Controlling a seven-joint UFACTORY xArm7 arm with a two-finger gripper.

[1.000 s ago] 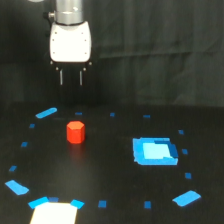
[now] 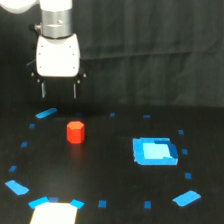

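A small red block [image 2: 76, 132], with what looks like a six-sided outline, sits on the dark table left of centre. My gripper [image 2: 59, 91] hangs above the table, behind and slightly left of the block in the camera view. Its thin dark fingers stand well apart, with nothing visible between them, and it does not touch the block. Right of centre lies a blue-bordered square [image 2: 137, 152] with a pale bluish-white middle.
Small blue marks dot the black table [image 2: 110, 175]. Blue tape strips lie near its edges, including one at the front right [image 2: 187, 198]. A pale object [image 2: 54, 213] is cut off by the bottom edge. Between block and square the table looks clear.
The gripper has moved lower and a little to the left in view, and its fingers are farther apart. The red block and the blue square have not moved.
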